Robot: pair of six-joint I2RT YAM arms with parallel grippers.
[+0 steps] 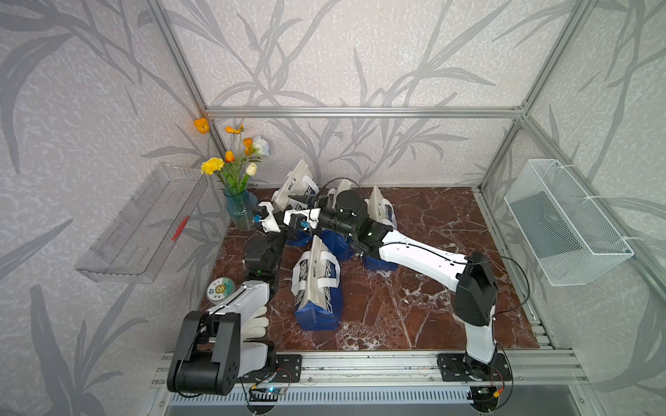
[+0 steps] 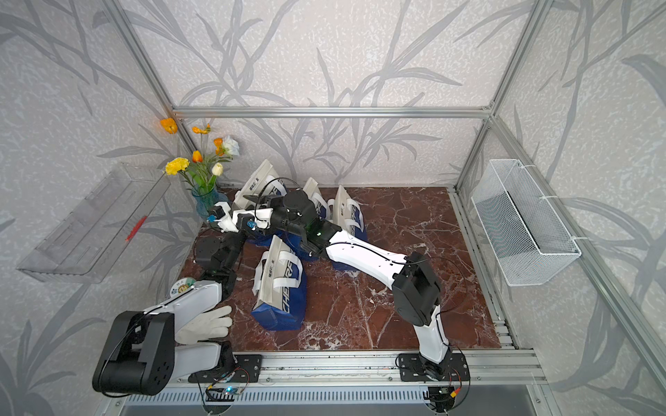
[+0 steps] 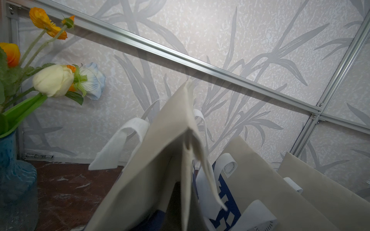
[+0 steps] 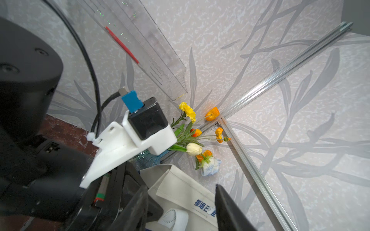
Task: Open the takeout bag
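Observation:
A white and blue takeout bag stands at the back left by the vase, with my left gripper shut at its near side; the wrist view shows the cream folded top close up, the fingertips mostly hidden. My right gripper is part open over the same bag's printed flap, beside the left gripper; nothing is clearly seen held. More bags stand to the right, and another stands in front.
A vase of flowers is at the back left. A clear tray hangs left, a mesh basket right. A glove and round container lie front left. The right table is clear.

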